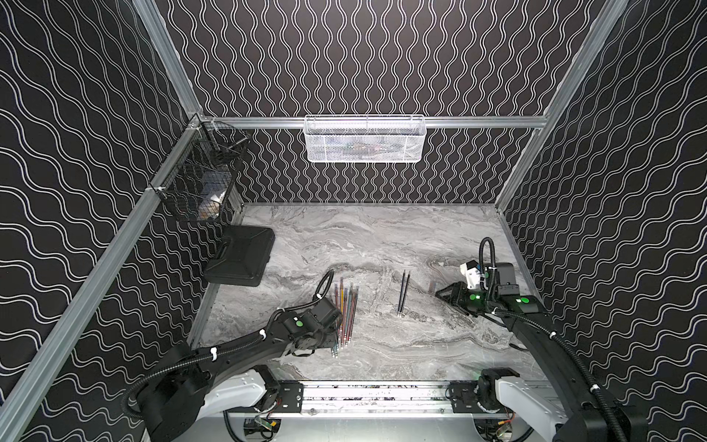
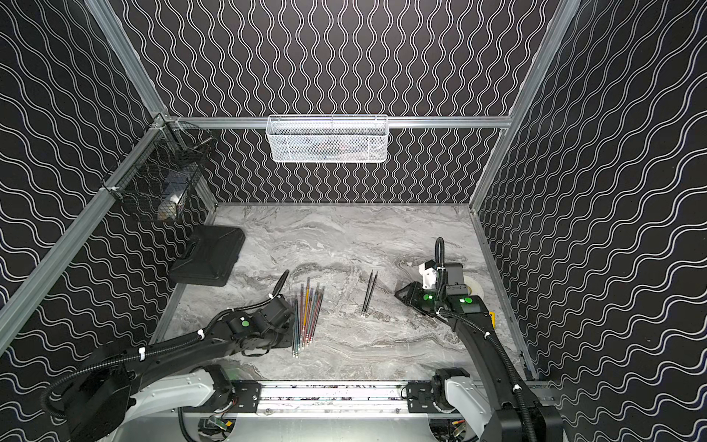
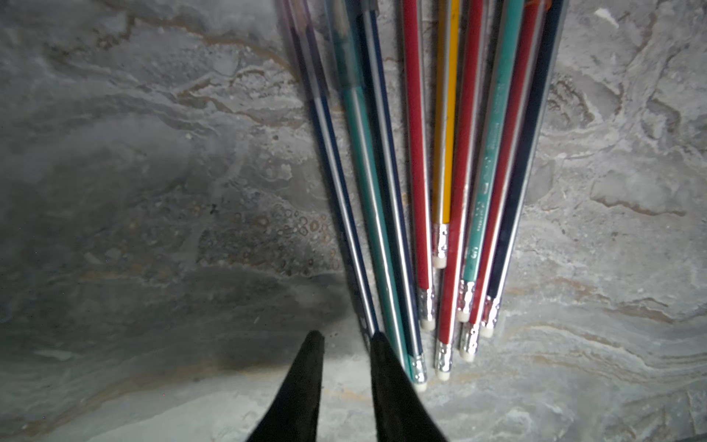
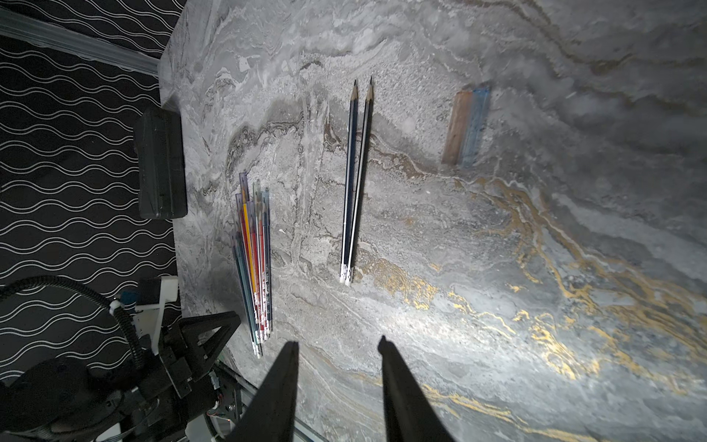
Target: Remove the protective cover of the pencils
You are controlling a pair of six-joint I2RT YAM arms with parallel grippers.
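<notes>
A bunch of capped pencils (image 3: 412, 184) in red, yellow, teal and dark blue lies fanned on the table, with clear covers over their far ends. My left gripper is part open above their eraser ends, by the leftmost dark pencil (image 3: 342, 199); nothing shows held between its fingers. Two dark pencils (image 4: 355, 176) with bare sharpened tips lie apart, to the right of the bunch. Two loose covers (image 4: 466, 125), one brownish and one blue, rest side by side farther right. My right gripper stands open and empty above the table.
A black case (image 1: 241, 254) sits at the table's left side. A white mesh basket (image 1: 364, 141) hangs on the back rail, a dark wire basket (image 1: 206, 180) on the left one. Between the bunch and the two bare pencils, the tabletop (image 1: 375, 331) is clear.
</notes>
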